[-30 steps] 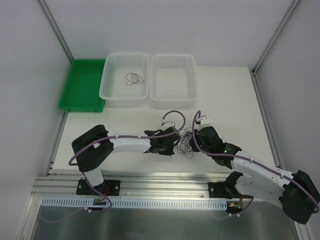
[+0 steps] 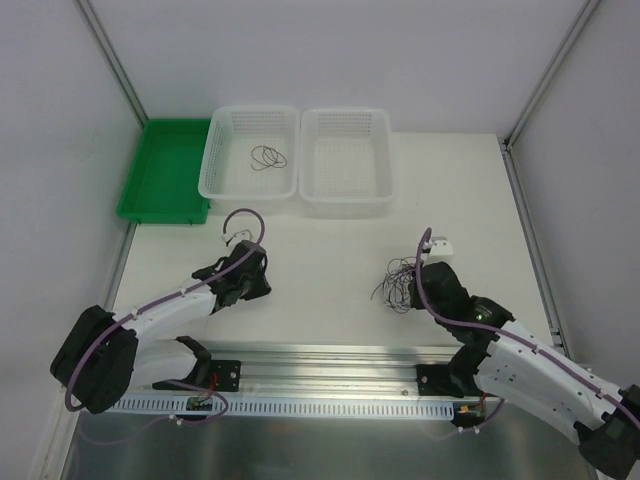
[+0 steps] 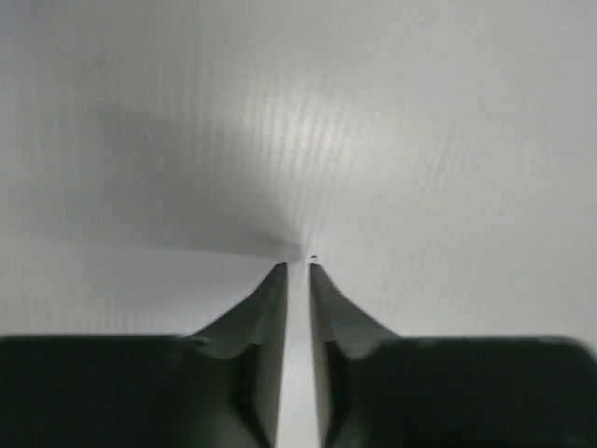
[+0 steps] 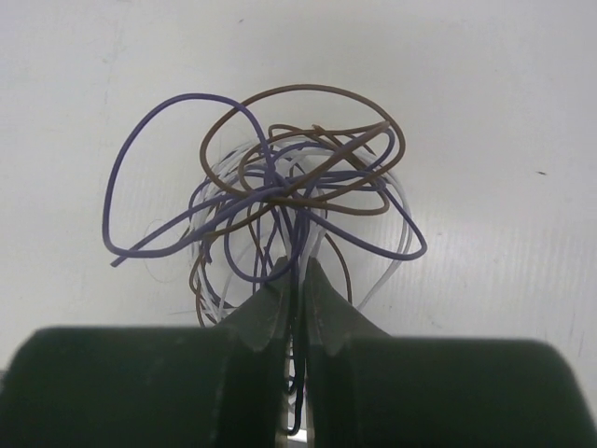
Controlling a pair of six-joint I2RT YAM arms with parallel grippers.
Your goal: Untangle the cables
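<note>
A tangled bundle of cables (image 2: 397, 284) sits right of the table's middle. In the right wrist view it shows brown (image 4: 312, 88), dark blue (image 4: 110, 201) and whitish strands looping over each other. My right gripper is shut on strands of this bundle, and a dark strand runs down between its fingers. Over bare table at the left, my left gripper has its fingers slightly apart, nothing between them. From above, its black body (image 2: 243, 270) stands well away from the bundle, and its tips are hard to make out.
Behind the arms stand a green tray (image 2: 127, 205), a white basket (image 2: 206, 180) with one loosely coiled cable (image 2: 268, 157) in it, and a second white basket (image 2: 348, 192), which looks empty. Bare table (image 2: 325, 270) lies between the two grippers.
The left arm has drawn away to the left, from beside the bundle to open table. The right gripper and the cable bundle have shifted a little to the right.
</note>
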